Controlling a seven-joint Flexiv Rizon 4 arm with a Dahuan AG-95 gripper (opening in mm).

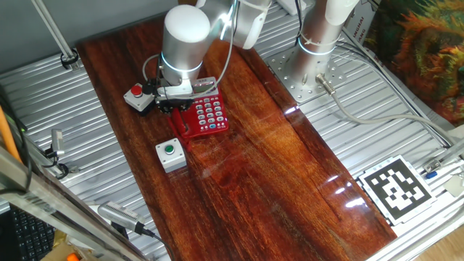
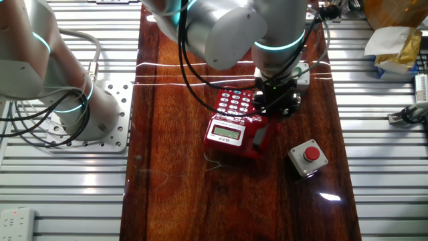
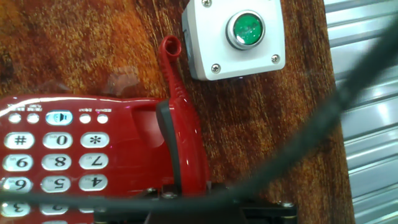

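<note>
A red desk phone (image 1: 209, 116) with silver keys lies on the wooden table. Its red handset (image 3: 189, 134) rests along one side of the body, with its near end at the lower edge of the wrist view. There my gripper straddles the handset, with dark finger parts on both sides of it. Whether the fingers press on it cannot be made out. In exterior view 2 the gripper (image 2: 277, 107) is low over the handset side of the phone, its fingertips hidden among dark parts and cables.
A white box with a green button (image 3: 249, 30) stands close to the handset's far end. Another box, with a red button (image 2: 311, 154), sits near the table edge on the gripper's other side. Much of the wooden table (image 1: 275, 188) is bare. A loose cable crosses the wrist view.
</note>
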